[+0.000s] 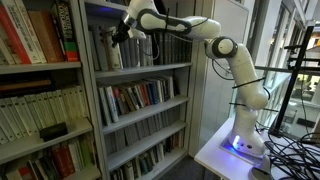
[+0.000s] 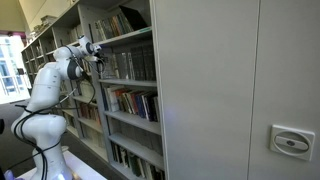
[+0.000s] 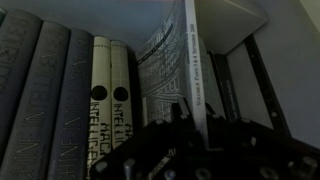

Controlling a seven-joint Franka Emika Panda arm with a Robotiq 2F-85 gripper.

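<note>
In the wrist view a thin pale volume (image 3: 199,75) with print along its narrow spine stands up between the fingers of my gripper, which is shut on it. Its lower end is hidden by the dark fingers. Exterior view 1 has the gripper (image 1: 119,38) high up, at the upper shelf of the bookcase, too small there to show its fingers. From the side, in exterior view 2, the gripper (image 2: 99,58) reaches to the left end of that upper row of books.
Left of the held volume, dark books (image 3: 30,90) and two cream books with black dots (image 3: 112,100) stand close together. More dark books (image 3: 225,85) lean at the right, near the shelf's upright (image 3: 265,80). Lower shelves (image 1: 140,115) hold further rows. A white table (image 1: 225,157) carries the arm's base.
</note>
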